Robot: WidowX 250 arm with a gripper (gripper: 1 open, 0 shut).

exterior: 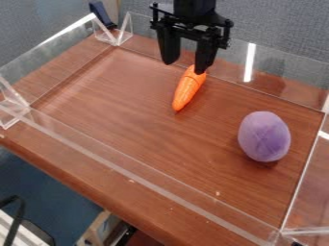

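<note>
My black gripper (190, 52) hangs at the top centre of the camera view, its two fingers spread apart with nothing between them. Below it, on the wooden board, an orange carrot (190, 88) lies lengthwise, its far end partly beneath the gripper. A purple oval object (264, 136), like an eggplant or plum toy, rests on the right part of the board.
Clear low walls (154, 173) border the wooden work surface (110, 96). The left and front of the board are free. A small dark object (100, 13) sits outside at the back left; dark cables lie at the lower left.
</note>
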